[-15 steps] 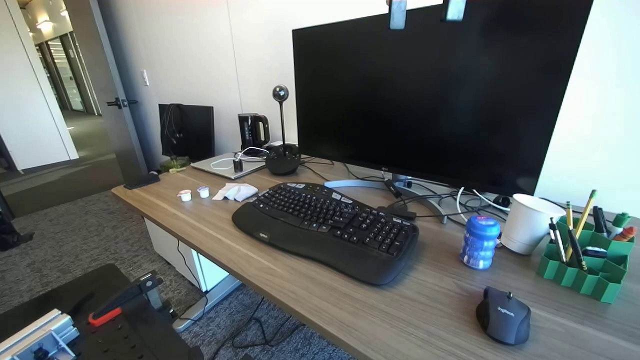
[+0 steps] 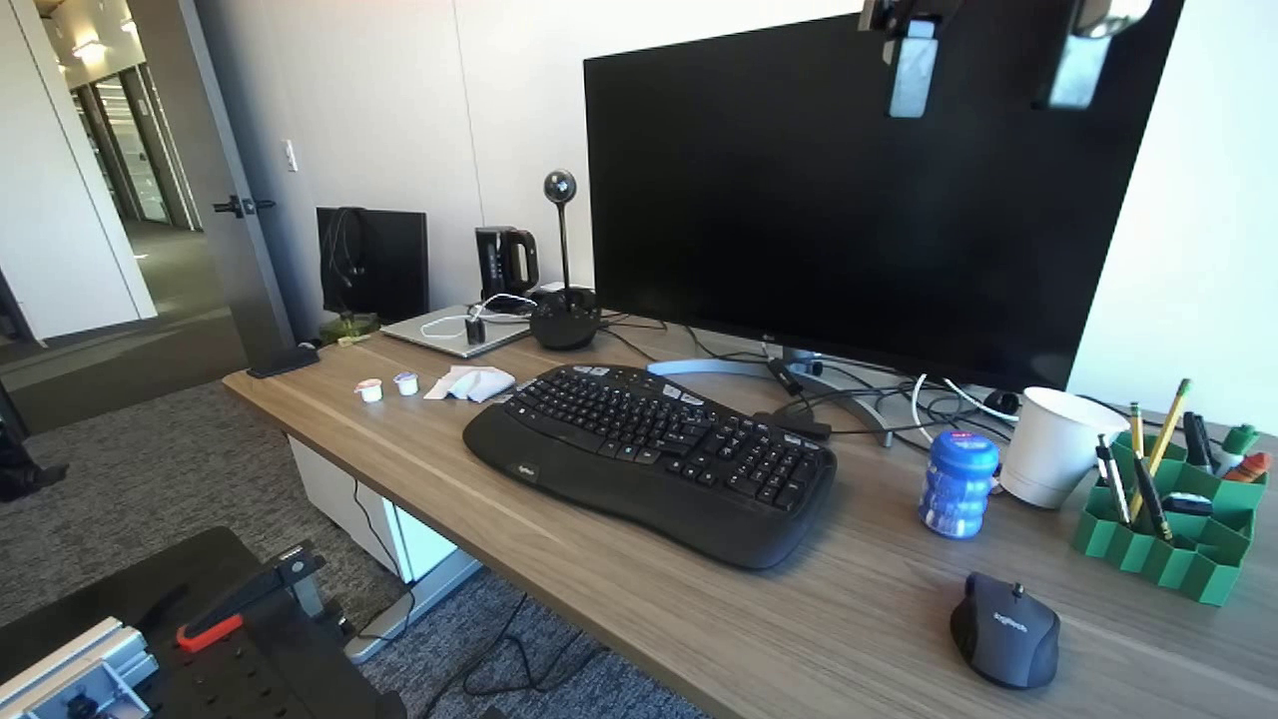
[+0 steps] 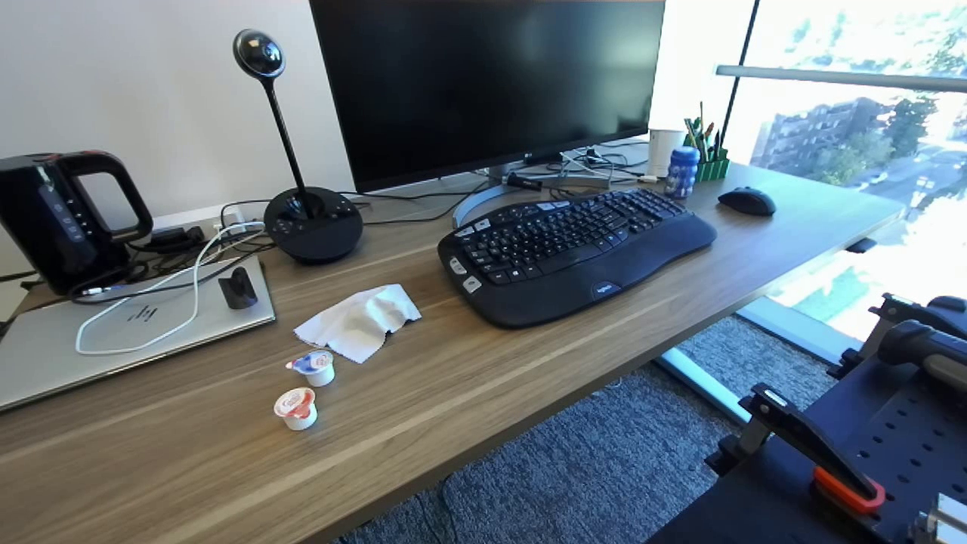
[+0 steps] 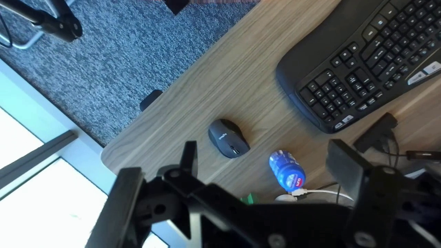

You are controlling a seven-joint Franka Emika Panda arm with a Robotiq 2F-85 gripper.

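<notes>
Wide apart, the two fingers of my open gripper (image 2: pixel 992 91) hang high in front of the monitor, with only air between them. In the wrist view the gripper looks down on the desk's right part. A blue bottle (image 4: pixel 287 170) and a dark grey mouse (image 4: pixel 228 138) lie below, seen between the fingers. From exterior view 1, the bottle (image 2: pixel 958 484) stands upright beside a white cup (image 2: pixel 1058 445), and the mouse (image 2: pixel 1006 630) rests nearer the desk's front. A green pen holder (image 2: pixel 1169 527) with pens and pencils is right of the cup.
A black keyboard (image 2: pixel 653 461) covers the desk's middle. Behind it stands a large monitor (image 2: pixel 839 204) with loose cables at its foot. Farther left are a crumpled cloth (image 3: pixel 358 322), two creamer cups and a laptop (image 3: pixel 136 317). Bare wood surrounds the mouse.
In exterior view 1 my gripper has moved right and lower, and it appears larger. Its fingers are apart in both frames. The objects on the desk have stayed put.
</notes>
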